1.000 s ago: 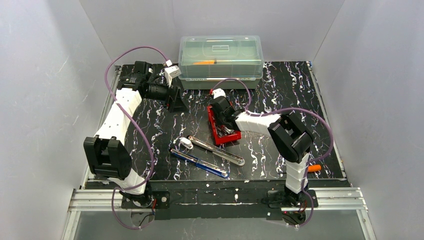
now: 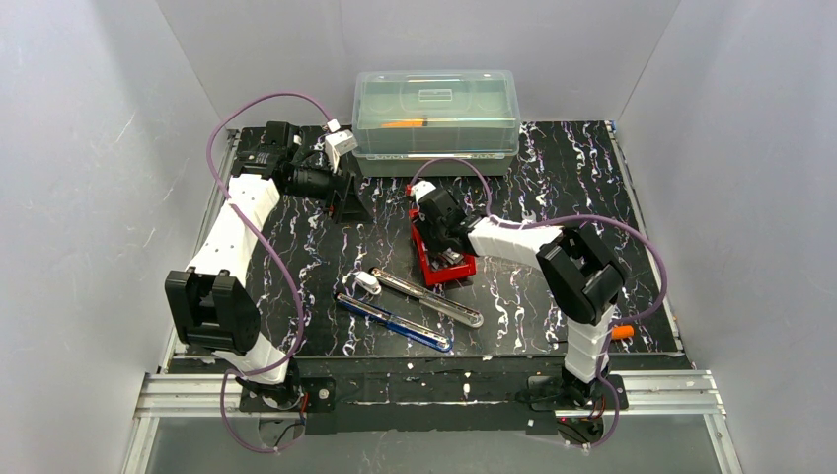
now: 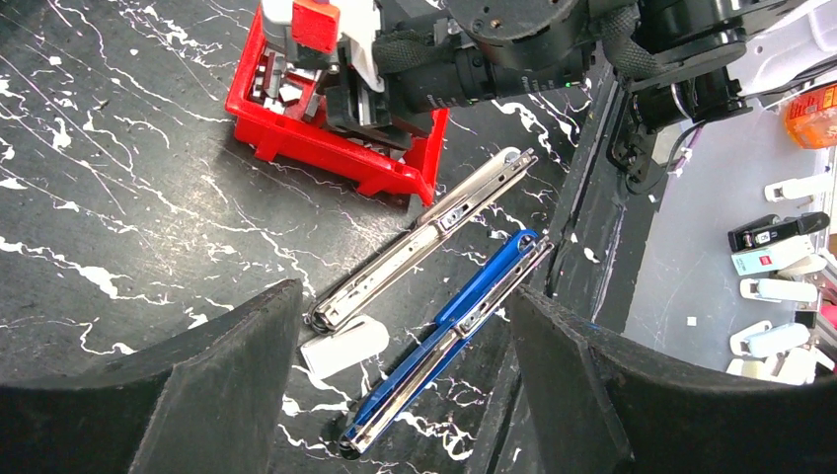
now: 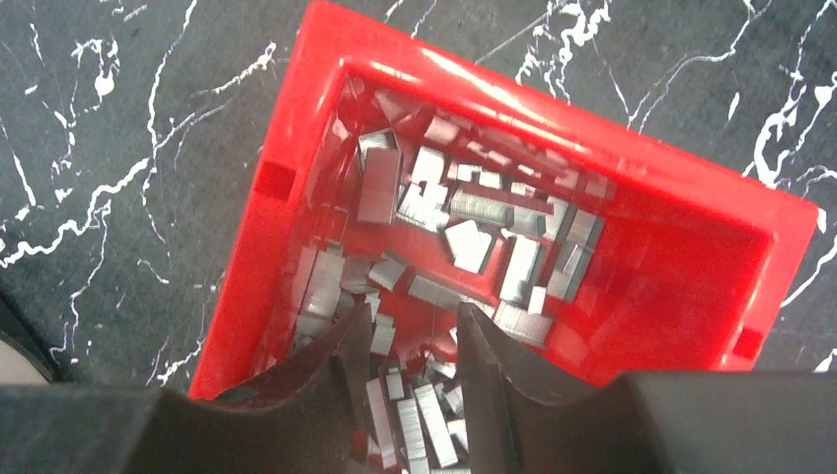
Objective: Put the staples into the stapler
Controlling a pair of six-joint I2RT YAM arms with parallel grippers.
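Observation:
Loose strips of silver staples [image 4: 474, 207] lie scattered in a red bin [image 4: 252, 242]. Right over that bin is my right gripper, its fingertips parted by a narrow gap. Staples show below and between the tips, and none appears held. On the table in front of the bin lie two long staplers, one silver [image 2: 429, 297] and one blue [image 2: 393, 322], both with metal channels showing. My left gripper [image 2: 352, 207] hangs left of the bin, its fingers [image 3: 212, 380] wide apart and empty.
A small white object [image 2: 367, 282] rests by the left ends of the staplers. A lidded clear box [image 2: 434, 114] stands at the back. An orange-handled tool [image 2: 621, 333] is near the front right. Open table lies to the right of the bin.
My right arm has shifted slightly to the right. The left arm, bin and staplers look unmoved.

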